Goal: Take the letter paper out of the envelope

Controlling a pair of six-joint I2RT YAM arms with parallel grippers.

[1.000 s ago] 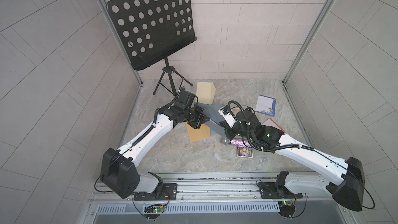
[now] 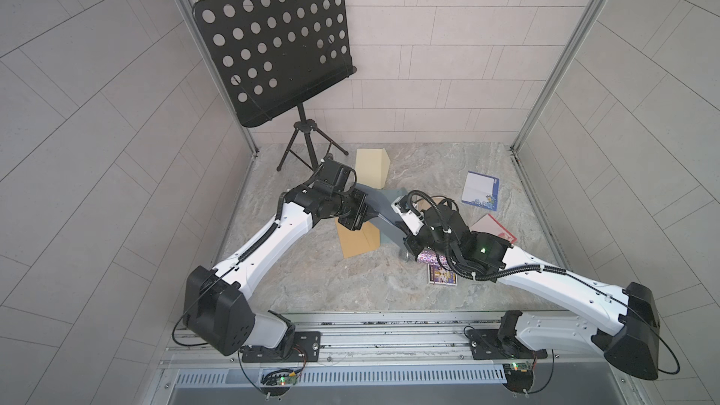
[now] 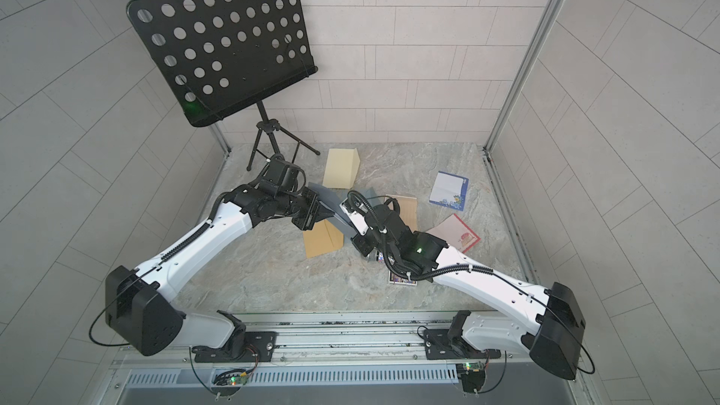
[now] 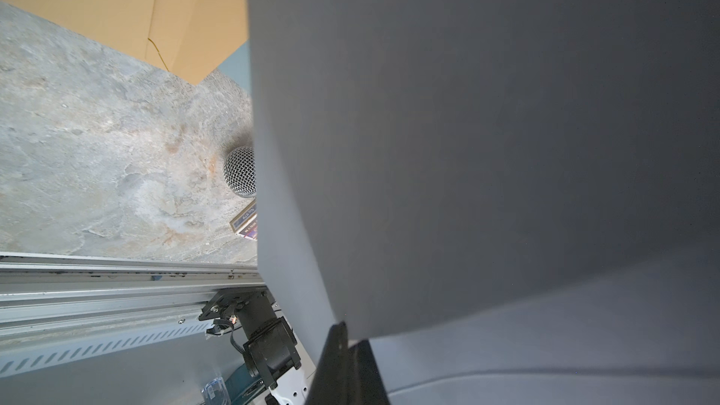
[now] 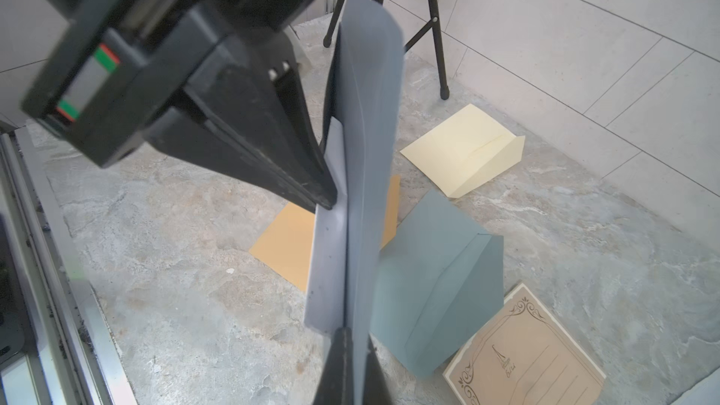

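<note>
A dark grey-blue envelope (image 5: 367,105) is raised between both grippers, seen edge-on in the right wrist view, with a lighter grey paper edge or flap (image 5: 326,255) along its near side. My left gripper is shut on that edge; its tips press on the lighter layer. My right gripper is shut on the envelope's lower edge. In the left wrist view the grey surface fills most of the picture, so I cannot tell envelope from letter there.
On the table lie an orange envelope (image 5: 285,236), a cream envelope (image 5: 457,142), a teal envelope (image 5: 427,277), a printed card (image 5: 525,352) and a microphone (image 4: 239,171). A music stand (image 2: 273,45) stands at back left; the front left is clear.
My right gripper has moved slightly, to a little left of where it was a second ago. The left arm is nearly still.
</note>
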